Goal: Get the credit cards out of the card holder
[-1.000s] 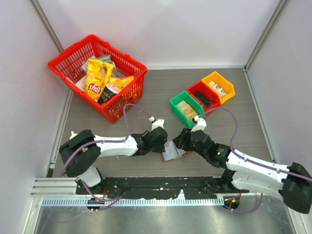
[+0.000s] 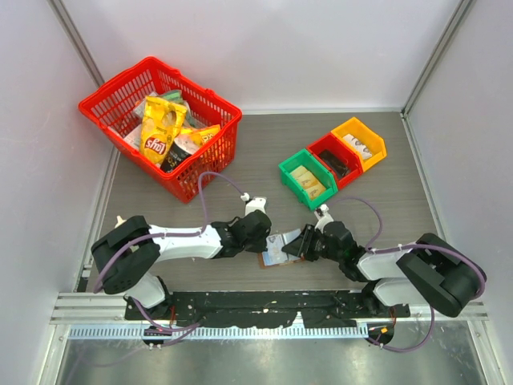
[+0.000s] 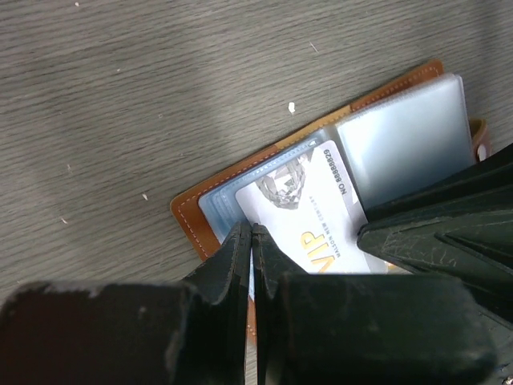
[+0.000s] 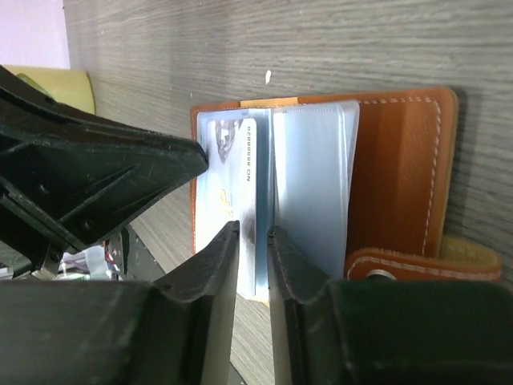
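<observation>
The open brown card holder (image 4: 401,176) lies on the table with clear plastic sleeves. A white VIP card (image 3: 313,208) sits in a sleeve. My left gripper is shut at the holder's edge beside the card; what exactly is between its fingertips is hidden. My right gripper is low over the holder, fingertips a small way apart along the card's edge near the sleeves' middle. In the left wrist view a black finger of the right gripper reaches over the card's right side.
A red basket of snacks (image 2: 104,104) stands at back left. Green (image 2: 288,167), red and yellow bins (image 2: 353,128) stand at back right. Bare table surrounds the holder on the far side.
My right arm has moved down and toward the front onto the holder. The holder has shifted slightly left and frontward with my left gripper.
</observation>
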